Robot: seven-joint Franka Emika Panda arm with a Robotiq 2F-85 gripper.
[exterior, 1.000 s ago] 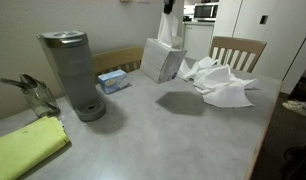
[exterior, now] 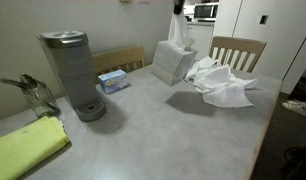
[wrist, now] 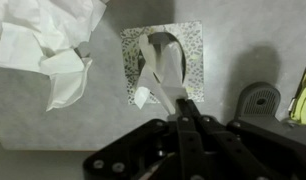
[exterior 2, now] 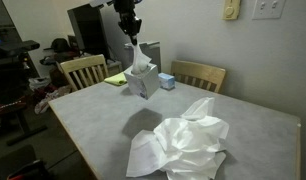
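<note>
A pale tissue box (exterior: 171,63) hangs from a white tissue (exterior: 180,28) pulled up out of its top. My gripper (exterior 2: 134,40) is shut on the upper end of that tissue, above the box. The box's shadow falls on the table apart from it in the second exterior view, so it seems clear of the surface. Looking down in the wrist view, the speckled box (wrist: 191,45) shows its oval opening, and the tissue (wrist: 153,78) stretches from there to the fingertips.
Crumpled white tissues (exterior: 221,82) lie in a heap on the table beside the box. A grey coffee maker (exterior: 75,72), a small blue box (exterior: 113,80), a utensil holder (exterior: 40,98) and a yellow cloth (exterior: 28,147) stand or lie towards the left. The table's middle (exterior: 158,135) is clear.
The gripper, tissue and hanging box have shifted right in the first exterior view. The box has swung and its tilt has changed. Other things on the table have stayed put.
</note>
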